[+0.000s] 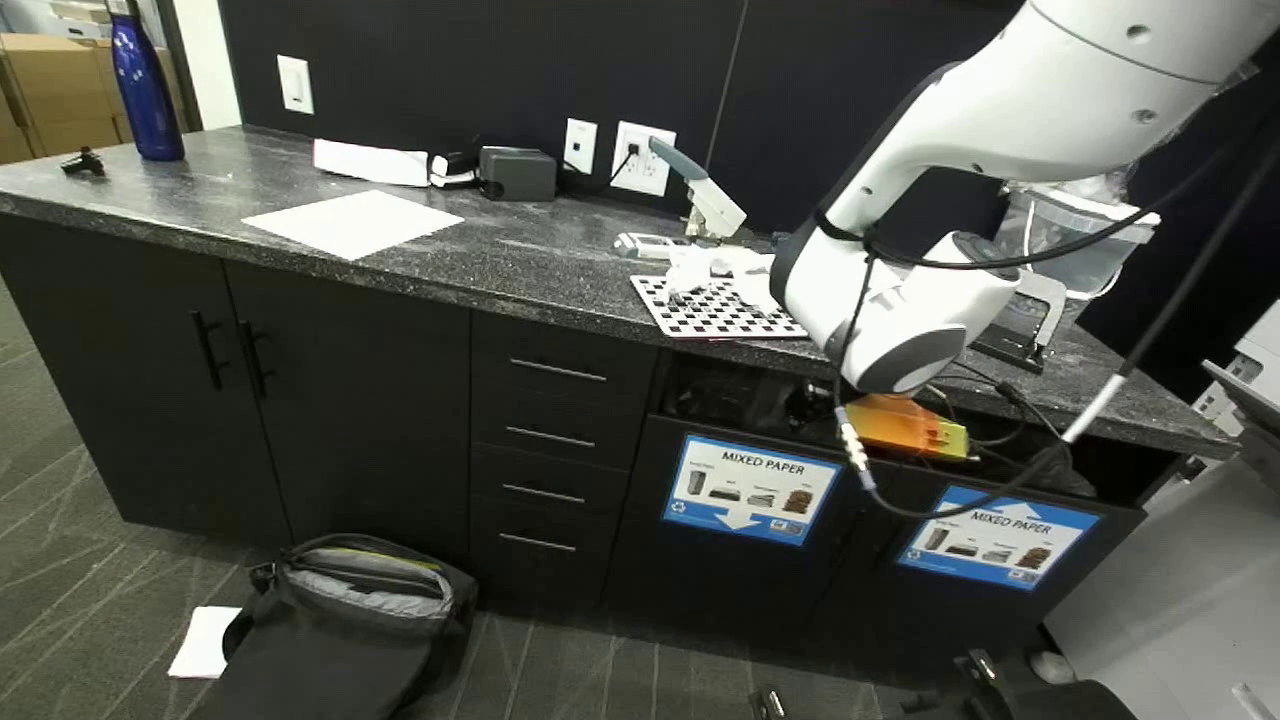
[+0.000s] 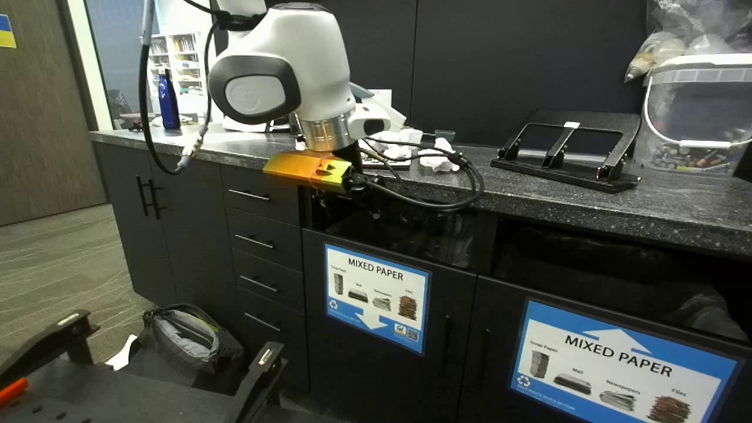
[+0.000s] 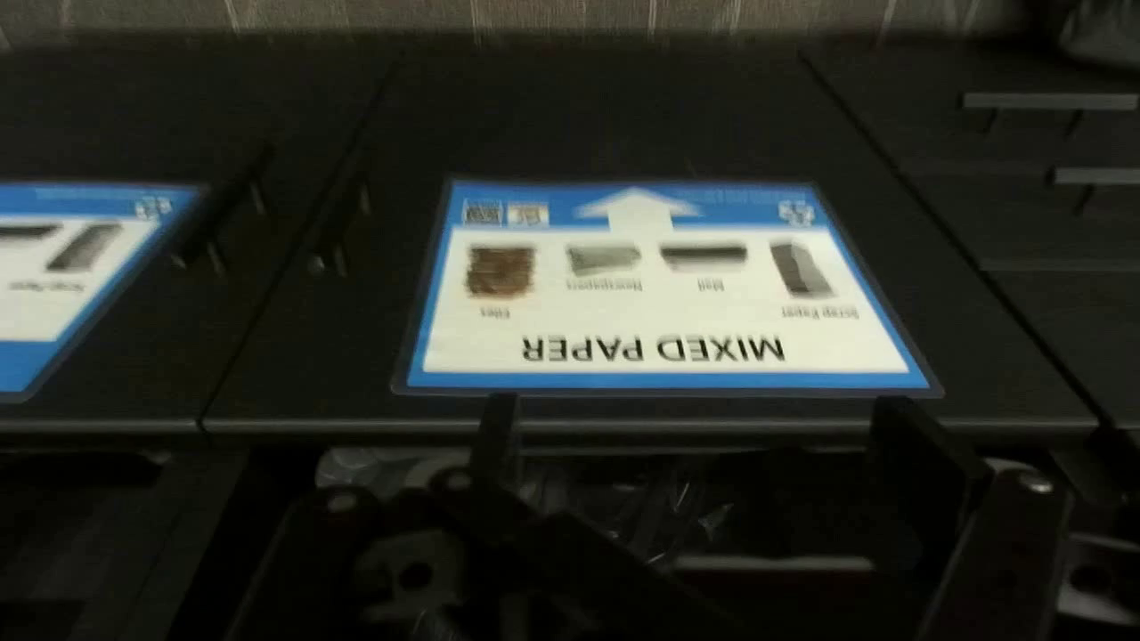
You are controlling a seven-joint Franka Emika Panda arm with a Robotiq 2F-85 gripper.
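My gripper is open, its two dark fingers spread wide with nothing visible between them. In the wrist view it faces the dark opening above a cabinet door, whose MIXED PAPER sign (image 3: 659, 288) looks upside down. An orange-yellow piece (image 2: 308, 170) on the hand shows in front of the counter edge; the fingertips are hard to make out in the exterior views. On the counter, white crumpled pieces (image 1: 687, 269) lie on and around a black-and-white checkered mat (image 1: 686, 319). A flat white sheet (image 1: 351, 223) lies farther left.
A large stapler-like tool (image 1: 716, 206) stands behind the mat. At the right are a black stand (image 2: 564, 180) and a clear bucket (image 2: 694, 134). A blue bottle (image 1: 144, 90) stands far left. The arm's cables hang loosely. A black bag (image 1: 348, 636) sits on the floor.
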